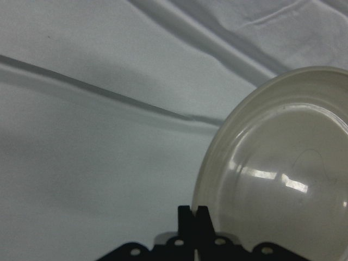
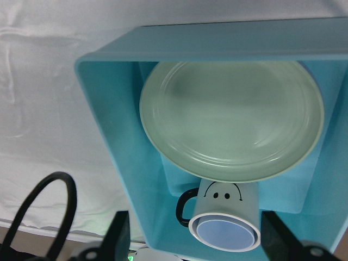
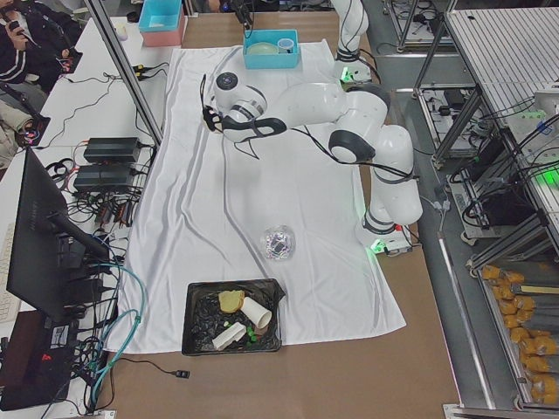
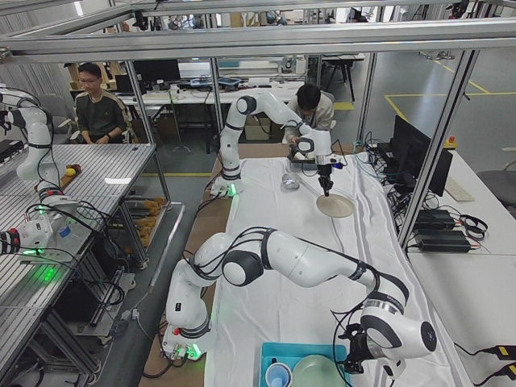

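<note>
A beige plate (image 4: 335, 207) (image 1: 277, 179) is held above the white cloth by my left gripper. My left gripper (image 4: 326, 190) is shut at the plate's edge, the rim between its fingertips. A blue bin (image 3: 272, 61) (image 2: 114, 114) holds a green plate (image 2: 231, 111) and, beside it, a white smiley mug (image 2: 223, 201) with a black handle, standing upright. My right gripper is open by the green plate's end of the bin, nothing seen between its fingers.
A black tray (image 3: 201, 336) with food scraps and cups stands at one end of the cloth, near a small clear container (image 3: 279, 243). A monitor (image 3: 39, 236), cables and frame posts line the table's side. Much of the middle cloth is clear.
</note>
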